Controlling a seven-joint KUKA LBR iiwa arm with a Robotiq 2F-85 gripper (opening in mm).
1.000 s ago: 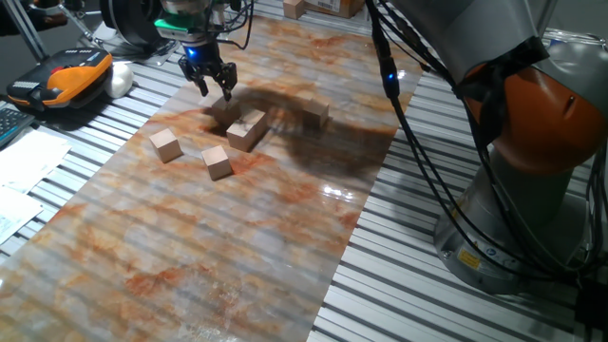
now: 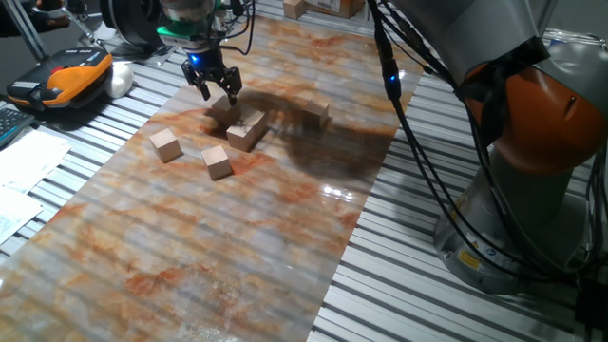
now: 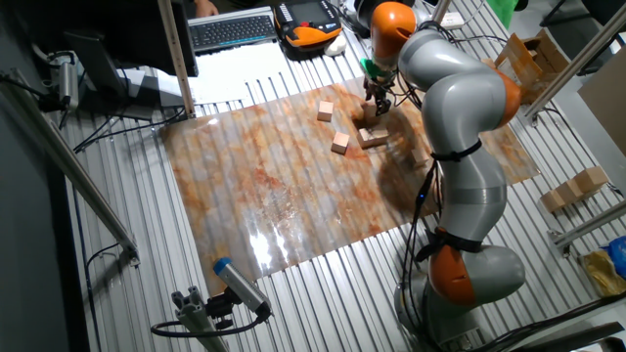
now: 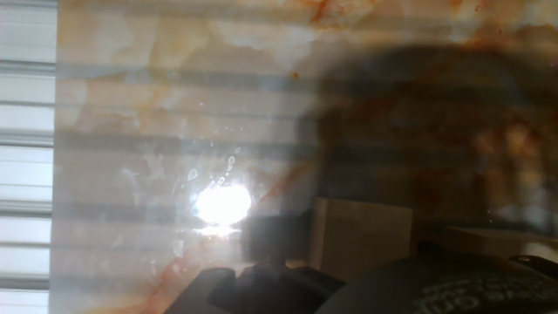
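Note:
My gripper [image 2: 219, 98] hangs open over the far part of the marbled sheet, its dark fingers spread and no block seen held between them. Just below, in its shadow, sits a wooden block [image 2: 225, 112], partly covered by a finger. A longer wooden block [image 2: 246, 131] lies close beside that one. Two wooden cubes stand nearer the camera, a left cube [image 2: 165, 145] and a middle cube [image 2: 217, 162]. Another block [image 2: 315, 115] rests in shadow to the right. In the wrist view, dark gripper parts cover the bottom edge, in front of a pale block [image 4: 362, 234].
The marbled sheet [image 2: 190, 247] is bare across its near half. An orange-and-black device [image 2: 66, 81] lies off its left edge. The robot's own base [image 2: 494, 237] stands on the right, with cables hanging. Several spare blocks [image 3: 575, 190] sit at the far right of exterior view 2.
My gripper has shifted slightly right and a little lower in exterior view 1, staying open. The blocks have not moved.

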